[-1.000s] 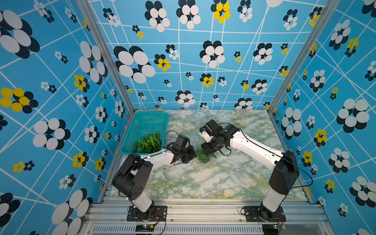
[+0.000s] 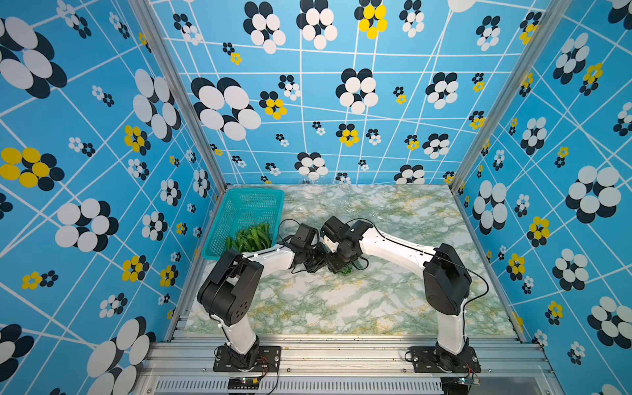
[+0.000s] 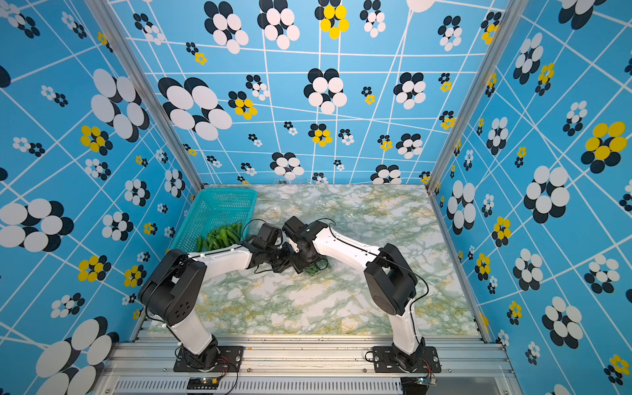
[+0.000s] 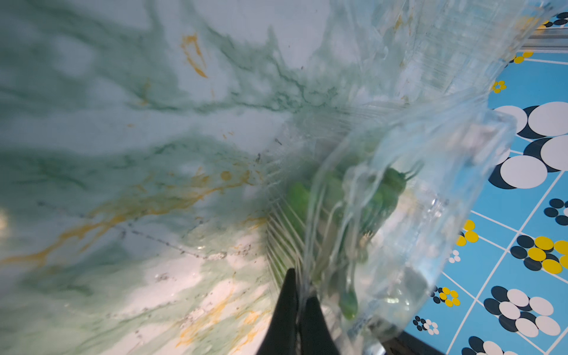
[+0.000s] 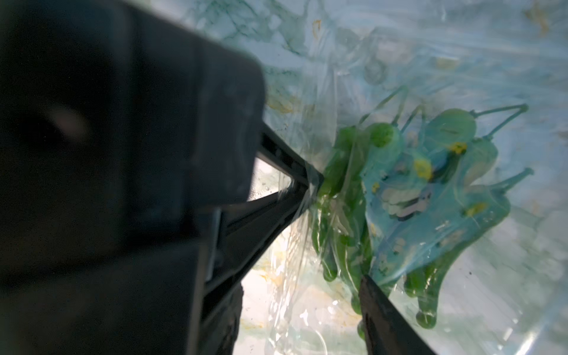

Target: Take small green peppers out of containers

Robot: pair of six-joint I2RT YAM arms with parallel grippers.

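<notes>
A clear plastic bag holding small green peppers point(image 5: 349, 224) is at mid-table, mostly hidden under the grippers in both top views. My left gripper is shut on the bag's film, which rises around its fingertips in the left wrist view; its black fingers also appear beside the bag in the right wrist view. My right gripper is over the bag, part open, its fingertips low on either side of the bag's edge. More peppers point(image 2: 250, 237) lie in the turquoise basket point(image 2: 247, 197) at the left.
The basket stands against the back left, just beside the left arm. The marble table point(image 2: 408, 296) is clear at the right and front. Blue patterned walls point(image 3: 539, 184) enclose the sides and back.
My right arm has moved left over the bag, close against the left gripper, covering most of the bag. The left arm has shifted slightly.
</notes>
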